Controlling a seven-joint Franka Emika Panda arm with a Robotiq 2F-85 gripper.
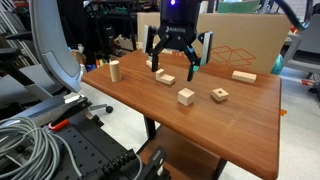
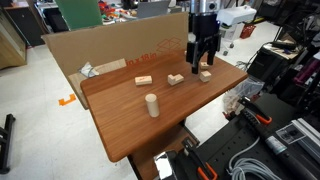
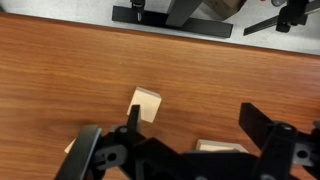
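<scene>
My gripper (image 1: 172,70) hangs over the wooden table, its fingers spread wide apart and nothing between them. In the wrist view both black fingers (image 3: 285,135) reach in from the bottom edge, far apart. Below them a small pale block (image 3: 145,103) lies on the wood, and another pale block (image 3: 220,146) is partly covered by the gripper. Exterior view 1 shows a light wooden cube (image 1: 185,97) in front of the gripper, a flat square block (image 1: 219,95) to its right, and a low block (image 1: 166,79) just below the fingers.
An upright wooden cylinder (image 1: 115,71) stands near the table's left edge. A flat oblong block (image 1: 244,76) lies at the back right. Cardboard (image 1: 235,40) walls off the far side. The table's front right (image 1: 245,130) is clear.
</scene>
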